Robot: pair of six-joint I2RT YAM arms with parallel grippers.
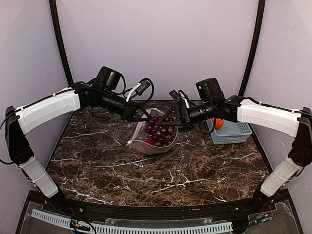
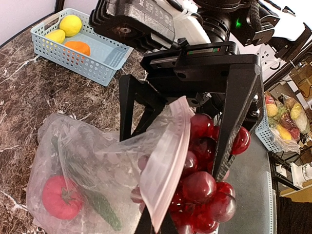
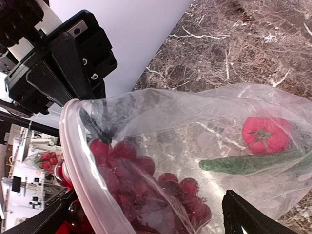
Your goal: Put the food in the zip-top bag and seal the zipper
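The clear zip top bag (image 1: 141, 146) stands mid-table, its mouth spread. A bunch of dark red grapes (image 1: 161, 134) sits at the mouth; some grapes show through the film, others lie bare past the rim. Inside the bag, a red tomato (image 3: 265, 135) and a green cucumber (image 3: 248, 164) show through the plastic. My left gripper (image 1: 150, 118) is shut at the bag's rim (image 2: 168, 180), which runs down to its fingertips. Over the grapes, my right gripper (image 1: 169, 118) has its fingers (image 3: 246, 214) spread apart, with the lower grapes partly hidden.
A light blue basket (image 1: 229, 139) stands at the right rear, holding an orange (image 2: 78, 47) and yellow fruits, one of them a round lemon (image 2: 70, 25). The marble-patterned table is clear in front of the bag and to its left.
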